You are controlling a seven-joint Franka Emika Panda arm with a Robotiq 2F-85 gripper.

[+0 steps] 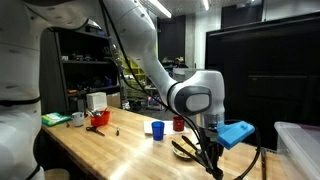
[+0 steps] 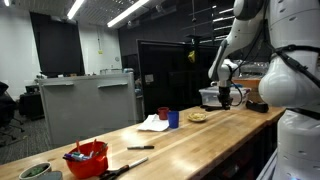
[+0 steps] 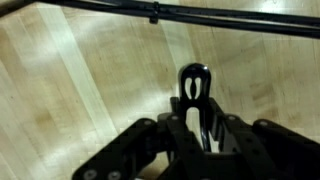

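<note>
In the wrist view my gripper is shut on a dark utensil point(image 3: 196, 73) with two pale slots in its visible end. Its other end is hidden behind the fingers, so I cannot tell which kind of utensil it is. In exterior view 1 the gripper point(image 1: 213, 168) is above the near right part of the wooden table, and a dark shape shows to its left. Exterior view 2 has the gripper point(image 2: 226, 101) small, at the far right end.
A blue cup point(image 2: 173, 119), a red cup point(image 2: 163, 113) and a plate with yellow contents point(image 2: 199, 120) stand on the table. At the opposite end are a red container point(image 2: 88, 160) and a black-handled tool point(image 2: 125, 168). The table's middle has a marker on it.
</note>
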